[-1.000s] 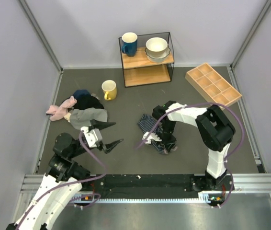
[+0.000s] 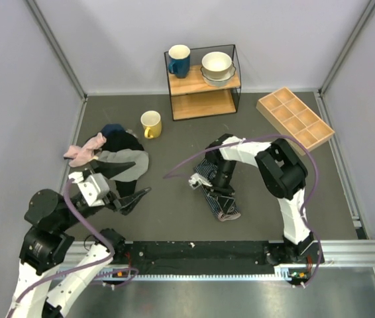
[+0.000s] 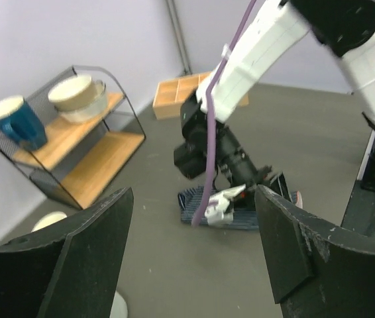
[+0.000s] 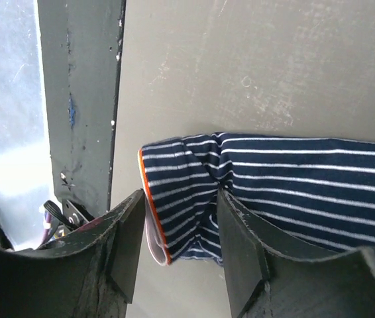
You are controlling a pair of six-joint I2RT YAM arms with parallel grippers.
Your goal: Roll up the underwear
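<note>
The underwear (image 2: 212, 201), dark navy with white stripes, lies lengthwise on the grey table under my right arm. In the right wrist view its striped cloth (image 4: 313, 175) runs off to the right, and a folded end with an orange edge (image 4: 150, 199) lies between the spread fingers of my right gripper. The fingers stand apart and are not closed on the cloth. Well to the left, my left gripper (image 2: 141, 177) hangs open and empty in front of the clothes pile. In the left wrist view the underwear (image 3: 240, 219) is partly covered by the right arm.
A heap of clothes (image 2: 126, 159) lies at the left, a yellow mug (image 2: 151, 123) beyond it. At the back stands a shelf (image 2: 204, 105) with a blue mug and bowls; a wooden compartment tray (image 2: 296, 118) sits back right. Table between the arms is bare.
My left gripper has drawn away to the left. The right arm has shifted left, and the underwear's near end has moved slightly left and frontward.
</note>
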